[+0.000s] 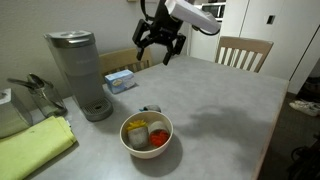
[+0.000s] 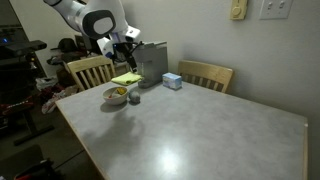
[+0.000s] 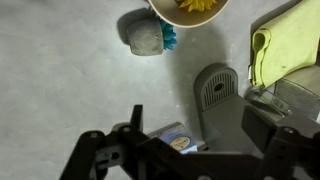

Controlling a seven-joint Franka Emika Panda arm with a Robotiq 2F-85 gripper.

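My gripper (image 1: pixel 153 58) hangs well above the table, fingers apart and nothing between its fingers. A cream bowl (image 1: pixel 147 151) stands near the front of the table with yellow, grey, white and red items inside. Just behind it lies a small grey block with a blue part (image 1: pixel 149 107). In the wrist view that grey block (image 3: pixel 146 38) is at the upper middle, below the partly cut-off bowl (image 3: pixel 175 14). A blue-and-white box (image 1: pixel 121 81) rests farther back; in the wrist view the box (image 3: pixel 181 141) shows low between the fingers, partly covered by the gripper.
A tall metal dispenser (image 1: pixel 80 70) stands on the left with its base towards the bowl. In front of it a yellow cloth (image 1: pixel 35 147) is spread. Wooden chairs (image 2: pixel 206 78) line the table. Much of the tabletop (image 2: pixel 190 135) is clear.
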